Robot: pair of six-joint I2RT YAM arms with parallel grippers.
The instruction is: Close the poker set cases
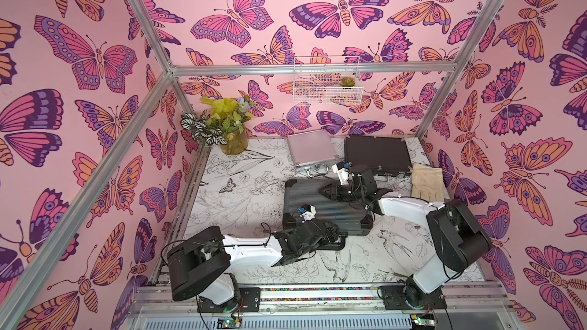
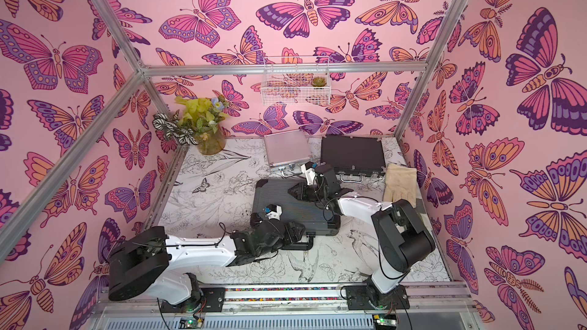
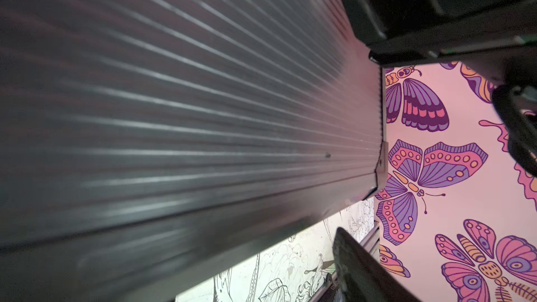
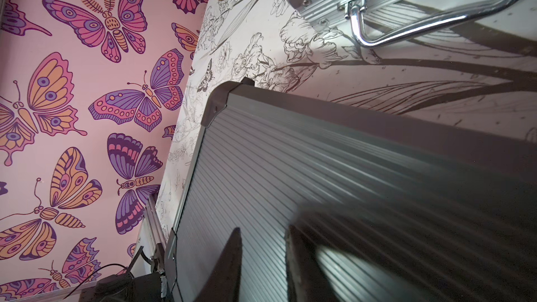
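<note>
A black ribbed case [image 1: 311, 198] lies in the middle of the table with its lid down, its handle [image 2: 299, 244] toward the front edge. Over the lid's rear part, my right gripper stands partly open, its two fingers apart with only lid surface between them. My left gripper [image 1: 334, 232] is at the case's front edge near the handle. In the left wrist view one finger [image 3: 358, 268] shows beside the case's side wall; how its fingers stand is hard to see. Behind lie a pink case [image 1: 311, 148] and another black case [image 1: 378, 154], both with lids down.
A tan cloth glove [image 1: 426, 183] lies at the right, beside the rear black case. A vase of yellow flowers [image 1: 234, 140] stands at the back left. A wire basket [image 1: 327, 88] hangs on the rear wall. The table's left side is clear.
</note>
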